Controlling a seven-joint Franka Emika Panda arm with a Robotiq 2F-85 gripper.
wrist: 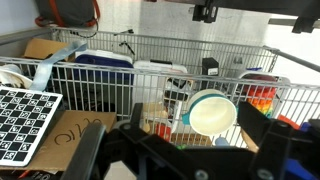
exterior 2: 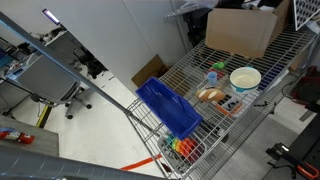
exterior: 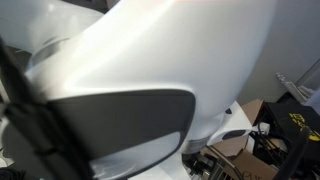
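Note:
In the wrist view my gripper stands open, its two dark fingers wide apart with nothing visibly held between them. Beyond the gap, on a wire shelf (wrist: 130, 73), sits a white bowl or cup (wrist: 211, 115) with a teal band around its outside. The same white bowl (exterior 2: 245, 78) shows on the rack in exterior view 2, beside a brownish item (exterior 2: 210, 94) and a small green thing (exterior 2: 212, 77). A white arm link (exterior: 150, 50) fills most of exterior view 1 and hides what lies behind it; the gripper cannot be made out there.
A blue bin (exterior 2: 168, 108) lies on the rack's near left, with colourful packages (exterior 2: 182, 147) below. Farther back stands a cardboard box (exterior 2: 240, 32). In the wrist view, a white gridded panel (wrist: 22, 125) and cardboard (wrist: 72, 138) occupy the left.

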